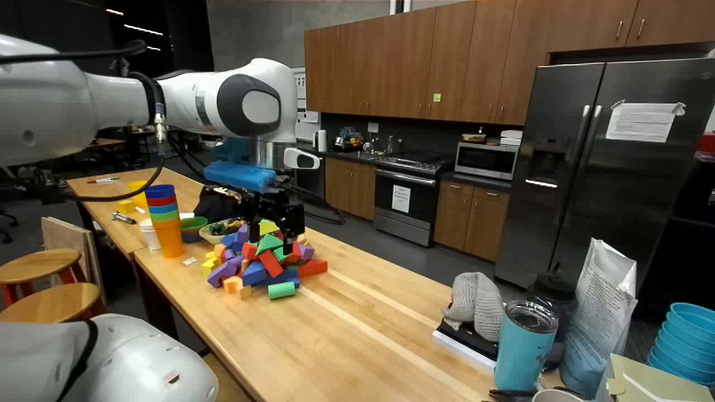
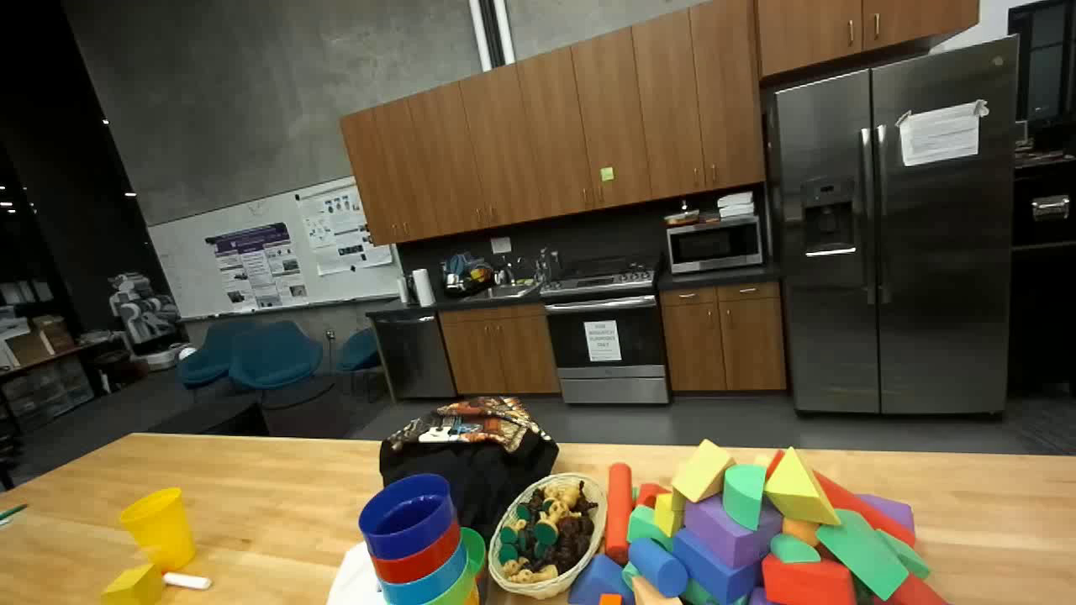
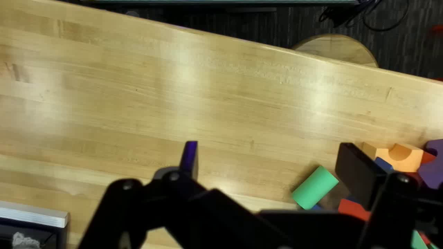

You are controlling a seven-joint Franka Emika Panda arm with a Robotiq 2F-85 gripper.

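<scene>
My gripper is open in the wrist view, its two black fingers wide apart with bare tabletop showing between them. In exterior view 1 the gripper [image 1: 273,231] hangs over the heap of coloured blocks [image 1: 271,262]. Below and close to the right finger, the wrist view shows a green cylinder [image 3: 314,187] lying on its side. The same green cylinder [image 1: 281,290] lies at the heap's front edge. Orange blocks [image 3: 400,155] and a purple block [image 3: 432,166] are at the far right of the wrist view. Exterior view 2 shows the heap of blocks [image 2: 731,534] without the arm.
Stacked cups [image 1: 164,221] and a wicker basket [image 2: 550,534] of small pieces stand beside the heap, near a black cloth [image 2: 469,454]. A blue tumbler [image 1: 526,345] and a grey knitted item [image 1: 474,305] occupy the opposite end. Between them, the wooden table [image 1: 355,321] is clear.
</scene>
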